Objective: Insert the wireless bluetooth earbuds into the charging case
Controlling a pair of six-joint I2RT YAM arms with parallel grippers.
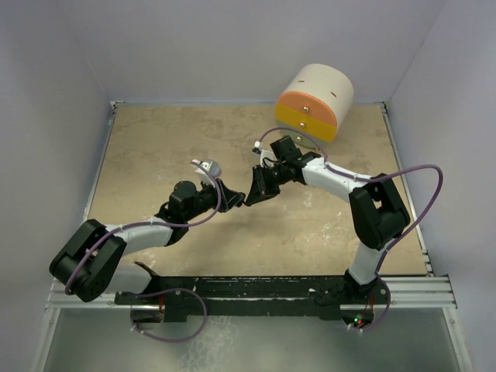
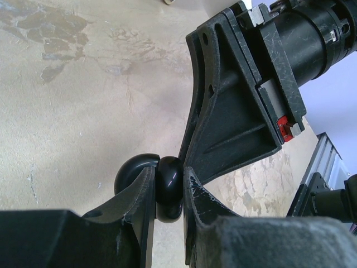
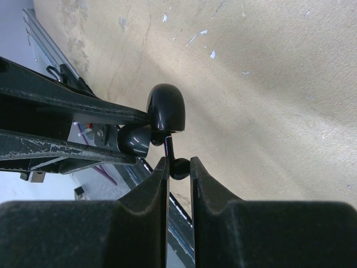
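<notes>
A glossy black charging case [image 2: 169, 181] is pinched between the fingertips of my left gripper, above the table. In the right wrist view the case [image 3: 166, 109] appears as two rounded black parts, its lid and body standing apart. My right gripper is shut on a small black earbud [image 3: 179, 169], gripped at its rounded end. The earbud's stem points up to the case's edge; whether it has entered a slot cannot be told. From above, the left gripper [image 1: 239, 201] and right gripper [image 1: 249, 202] meet tip to tip near the table's middle.
A white rounded cabinet [image 1: 329, 89] with orange and yellow drawer fronts stands at the back right. Purple cables loop along both arms. Around the grippers the tan tabletop [image 1: 155, 139] is bare.
</notes>
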